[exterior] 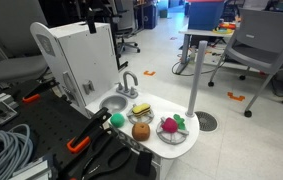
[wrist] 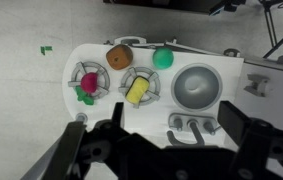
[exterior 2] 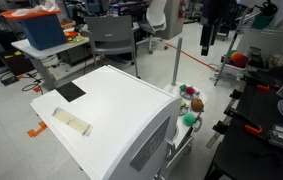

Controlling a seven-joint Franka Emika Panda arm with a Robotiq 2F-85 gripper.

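Observation:
On the white toy kitchen top (exterior: 171, 143), a yellow block (wrist: 137, 90) lies on one burner. A pinkish-red piece (wrist: 89, 82) with green leaf-like parts (wrist: 84, 97) rests on the other burner. Along the edge are a brown round piece (wrist: 119, 57) and a green round piece (wrist: 163, 58), the green one closer to the grey sink (wrist: 196, 87). My gripper is open above the top, its fingers spread wide with nothing held between them. Exterior view 2 also shows the open gripper (exterior 2: 218, 47) high over the kitchen.
A grey faucet (wrist: 191, 130) rises beside the sink. The white cabinet (exterior: 81, 55) stands tall at one end, and a white post (exterior: 197, 75) at the other. Tools and coiled cable (exterior: 6, 153) clutter the black table (exterior: 46, 125).

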